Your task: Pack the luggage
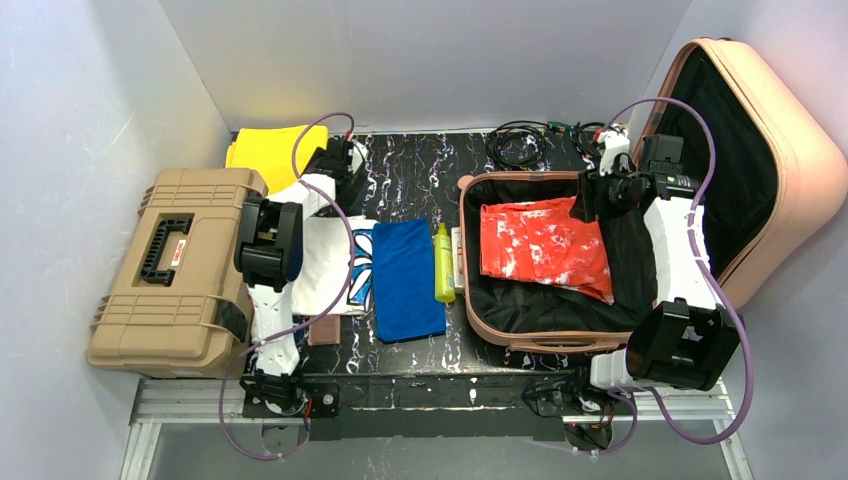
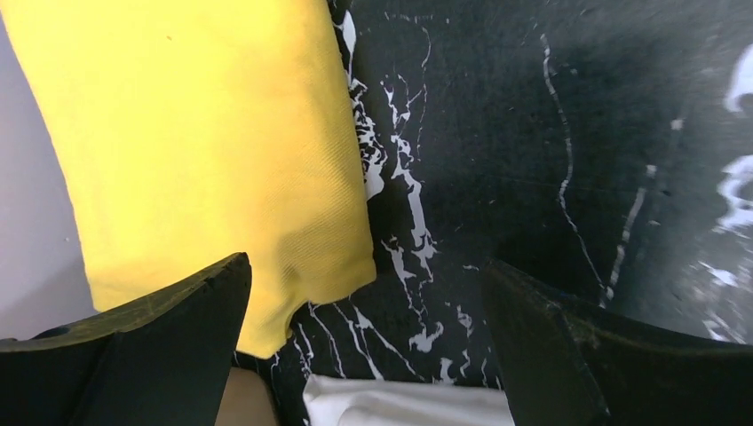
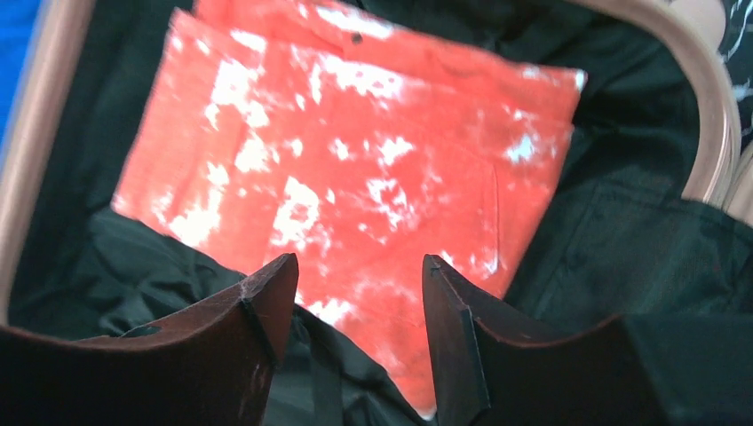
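A peach suitcase (image 1: 560,346) stands open at the right, its lid leaning against the wall. Inside lies a folded red and white cloth (image 1: 540,245), which fills the middle of the right wrist view. Above that cloth's right side hangs my right gripper, its fingers apart and nothing between them. At the back left, my left gripper is open above the black table, close by a folded yellow cloth (image 2: 204,142). That cloth's near corner shows between the fingers, clear of them. A white cloth (image 1: 320,265) and a blue towel (image 1: 408,280) lie left of the suitcase.
A yellow-green bottle (image 1: 443,265) lies between the towel and the suitcase. The tan hard case (image 1: 165,280) takes up the left side. Coiled black cables (image 1: 517,146) rest behind the suitcase. Bare table (image 1: 415,170) shows at the back middle.
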